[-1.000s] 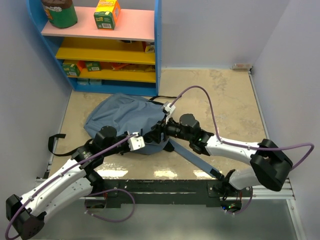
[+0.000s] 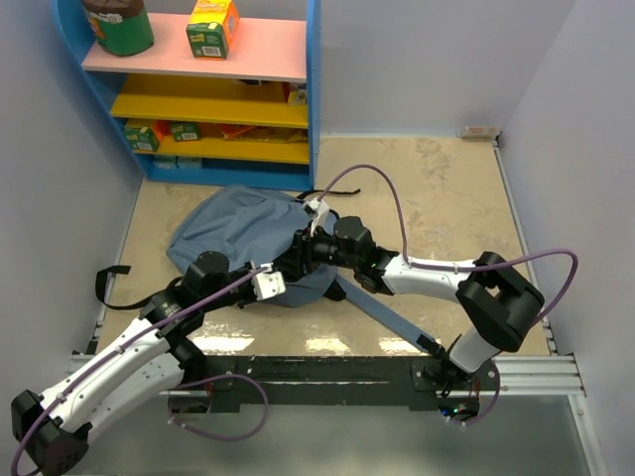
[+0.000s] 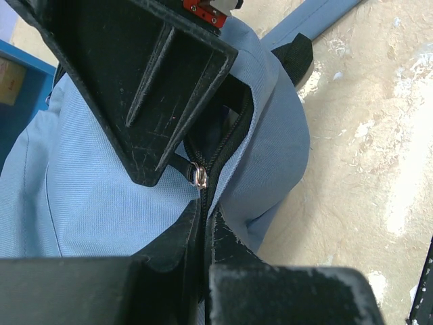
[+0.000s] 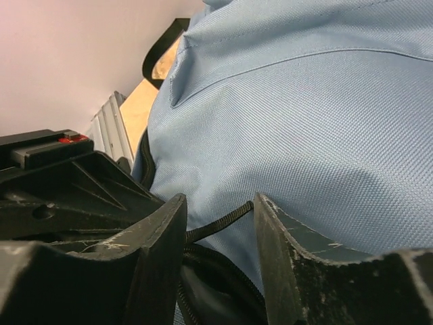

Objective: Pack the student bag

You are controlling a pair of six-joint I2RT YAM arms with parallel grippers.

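Observation:
A blue-grey bag lies on the table below the shelf, with both grippers at its near side. In the left wrist view, my left gripper is shut on the black-taped edge of the bag's zipped opening. Just beyond its fingertips sits the metal zipper slider, and the zipper stands parted past it. My right gripper is part open over the bag. A thin black pull cord runs across the gap between its fingers, its far end by one fingertip. Whether both fingers touch the cord is unclear.
A blue shelf unit with boxes stands behind the bag. One strap stretches toward the table's front right, and a black strap lies at the left. Table surface is bare on the right.
The right arm has moved leftward, bringing its gripper in closer to the left gripper over the bag. My left arm and the bag have hardly shifted.

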